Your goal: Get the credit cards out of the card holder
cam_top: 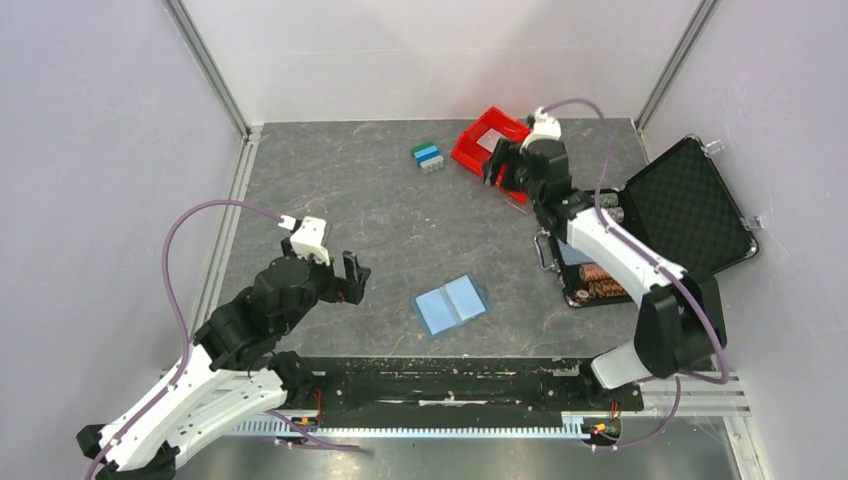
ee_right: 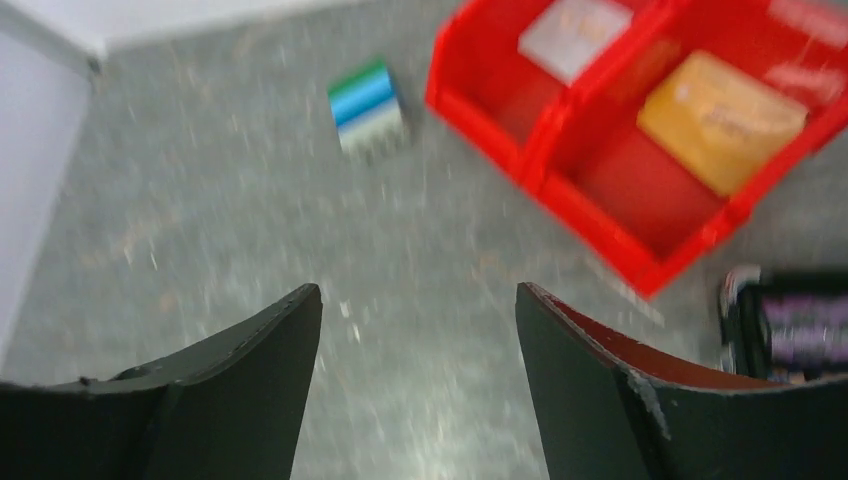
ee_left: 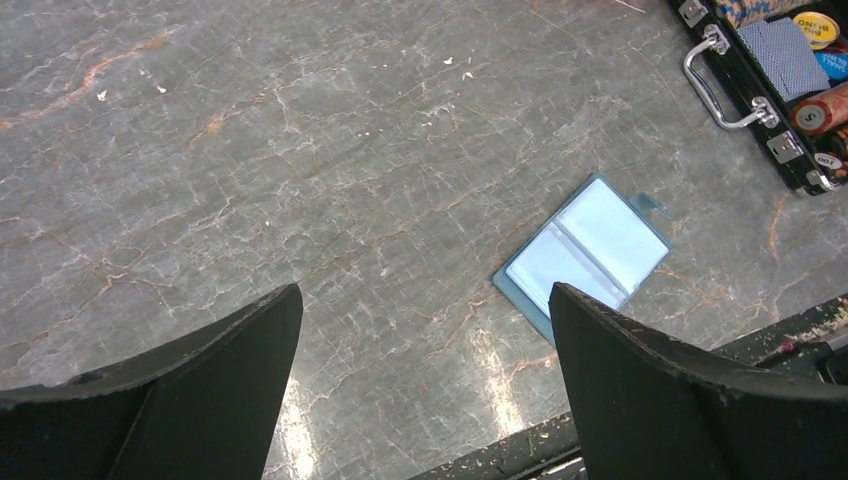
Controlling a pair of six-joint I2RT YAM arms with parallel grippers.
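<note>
A light blue, folded card holder lies open on the grey table in front centre; in the left wrist view it shows two pale panels, and I cannot tell whether cards are in it. My left gripper hangs open to its left, with bare table between the fingers. My right gripper is up by the red tray, open with nothing between its fingers; its wrist view is blurred.
A red divided tray with pale items stands at the back, coloured blocks beside it. An open black case with rolls and tins fills the right. The table's middle is clear.
</note>
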